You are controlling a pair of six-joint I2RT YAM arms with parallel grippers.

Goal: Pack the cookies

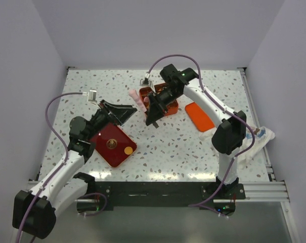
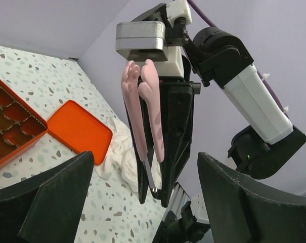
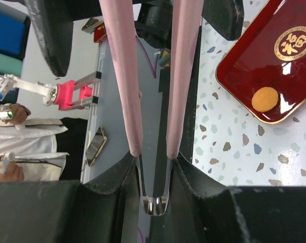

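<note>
My right gripper (image 1: 151, 109) is raised in front of the orange box (image 1: 168, 109), shut on pink-tipped tongs (image 2: 140, 111) that stand upright with their metal bend low between its fingers. My left gripper (image 1: 123, 112) faces it from the left, open, its fingers apart with nothing between them, the tongs ahead of them in the left wrist view. The compartmented box holds small pieces, partly hidden by the right arm. A round yellow cookie (image 3: 265, 99) lies on the dark red tray (image 3: 249, 71), beside a gold emblem.
An orange lid (image 1: 199, 116) lies right of the box, with white crumpled cloth (image 1: 251, 152) at the right edge. The front middle and back left of the speckled table are clear. Both arms are close together over the middle.
</note>
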